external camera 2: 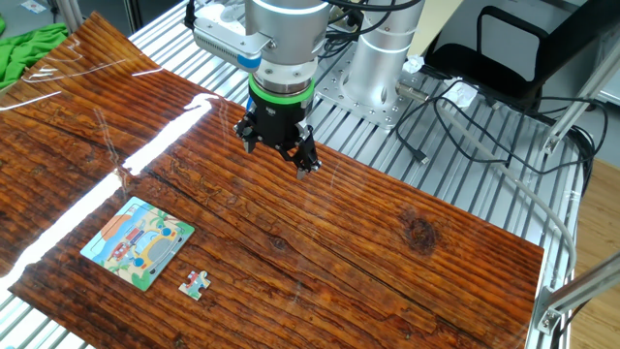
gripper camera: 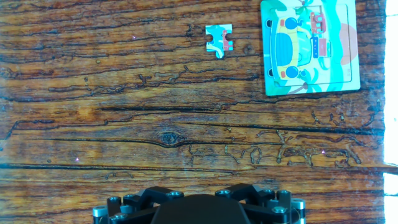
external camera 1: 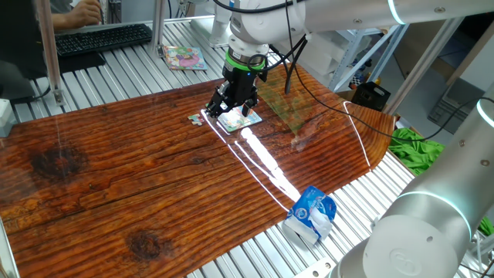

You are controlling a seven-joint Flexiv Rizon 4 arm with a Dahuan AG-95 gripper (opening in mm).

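A picture puzzle board with a yellow car on it lies flat on the brown wooden tabletop, at the upper right of the wrist view. Beside it, apart from its edge, rests a single loose jigsaw piece in pale green, white and red. In exterior view 2 both the board and the piece show in full. My gripper hangs above the table, clear of both, with its black fingers spread open and nothing between them. From exterior view 1 the gripper covers part of the board.
A blue and white tissue pack sits at the tabletop's near edge in exterior view 1. Another colourful picture board lies on the metal slats beyond. Bare wood stretches widely around the piece. Bright glare crosses the tabletop.
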